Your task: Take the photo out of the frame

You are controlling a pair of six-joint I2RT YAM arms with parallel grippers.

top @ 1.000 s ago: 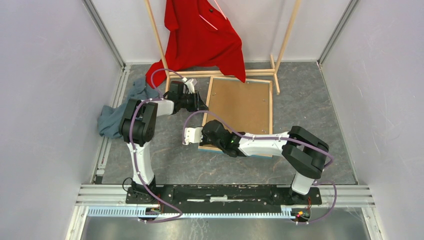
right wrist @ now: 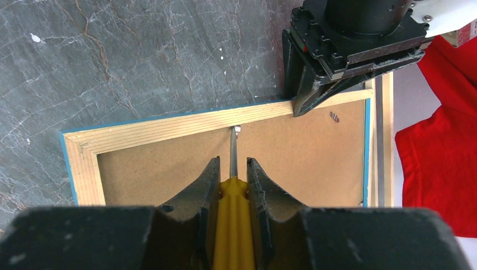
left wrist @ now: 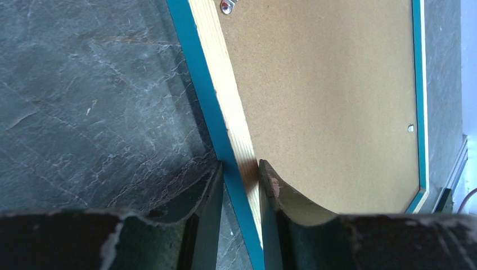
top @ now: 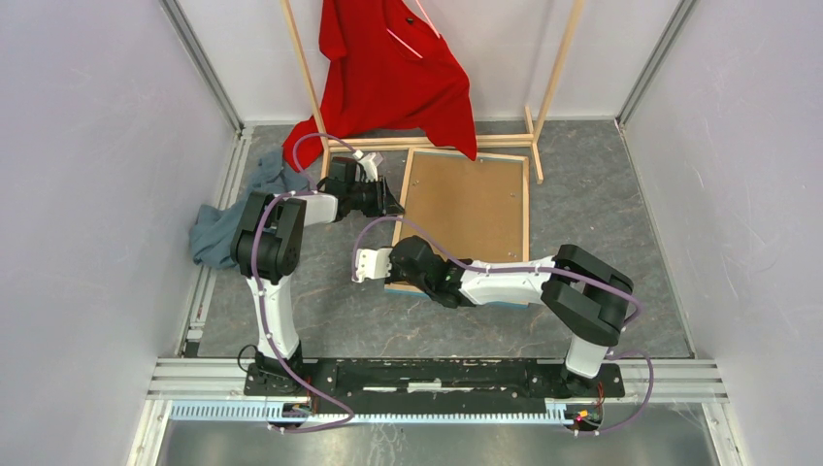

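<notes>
The picture frame (top: 466, 199) lies back up on the grey floor, brown backing board (right wrist: 152, 169) inside a pale wooden rim with blue edging. My left gripper has its fingers on either side of the rim's left side (left wrist: 222, 95). My right gripper is shut on a yellow-handled screwdriver (right wrist: 233, 225), whose tip meets a small metal tab (right wrist: 238, 129) at the inner edge of that side. Other small tabs (left wrist: 227, 7) dot the board's edges.
A red garment (top: 398, 68) hangs on a wooden rack (top: 558, 58) at the back, reaching the floor. A blue cloth (top: 218, 233) lies at the left. Bare floor (top: 602, 194) is free on the right.
The right arm has shifted very slightly toward the front of the top view. The left arm and the frame look unchanged.
</notes>
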